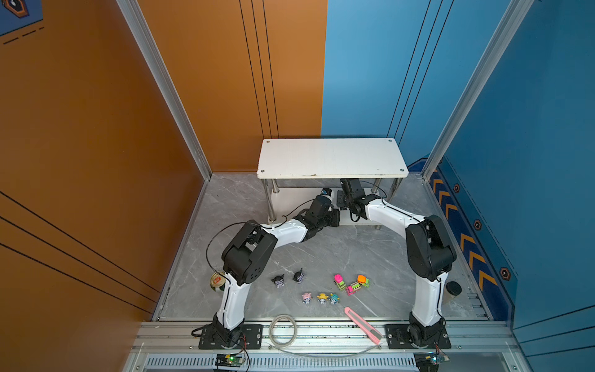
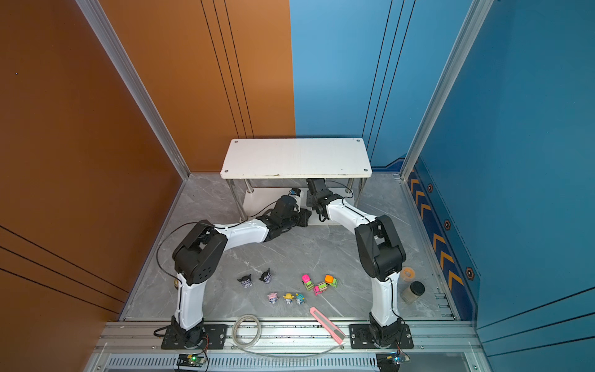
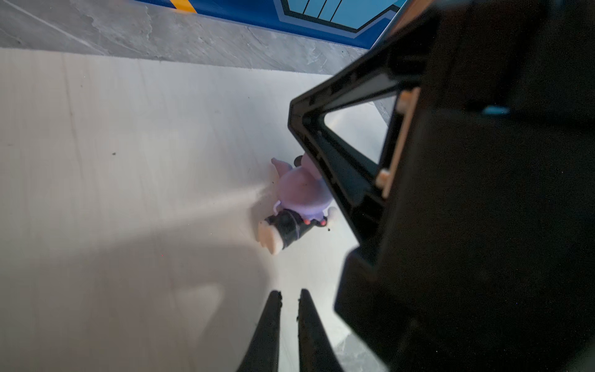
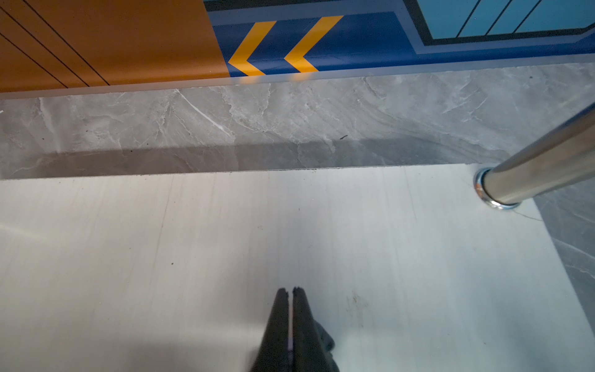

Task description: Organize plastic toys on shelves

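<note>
Over the white lower shelf (image 3: pixel 155 155), a purple-headed toy figure (image 3: pixel 303 189) with dark clothing is at my right gripper's fingers. My left gripper points at the shelf just short of the toy's feet; its fingers stand slightly apart with nothing between them. Against the toy's far side in that view is the black body of my right gripper, which is shut, its tips down near the shelf. A sliver of purple and a dark bit show behind its fingers; the toy is mostly hidden there. On the floor stand dark striped figures (image 1: pixel 278 281), small colourful figures (image 1: pixel 322 298) and blocky vehicles (image 1: pixel 353 288).
Above both grippers is the upper shelf board (image 1: pixel 331 158), held by metal posts (image 4: pixel 539 167). The two wrists are close together under its front edge. A pink cutter (image 1: pixel 363 325) and a coiled tube (image 1: pixel 283 329) lie by the rail. The shelf's right part is bare.
</note>
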